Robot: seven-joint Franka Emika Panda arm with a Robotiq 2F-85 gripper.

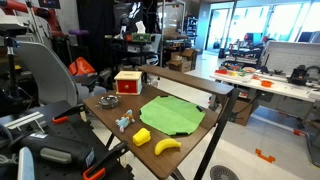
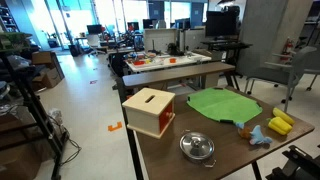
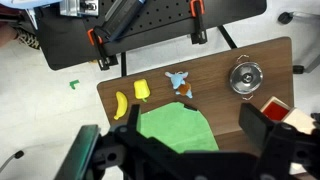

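In the wrist view my gripper stands open, its dark fingers wide apart over the brown table, nothing visible between them but the tabletop and things below. A green cloth [image 3: 178, 128] lies flat on the table. A yellow banana-shaped piece [image 3: 122, 105], a yellow block [image 3: 142, 90] and a small blue figure [image 3: 178, 79] with an orange part lie near the cloth. A short dark object [image 3: 187, 107] is at the cloth's edge. Toward the other end are a round silver pot [image 3: 245, 77] and a pale wooden box [image 2: 150, 111] with a slotted top and reddish sides.
A small green mark [image 1: 264, 155] lies on the floor beside the table. Black base hardware [image 3: 150, 20] borders the table's near side. Cluttered benches [image 1: 265, 85] stand behind. Bare tabletop shows around the cloth and pot.
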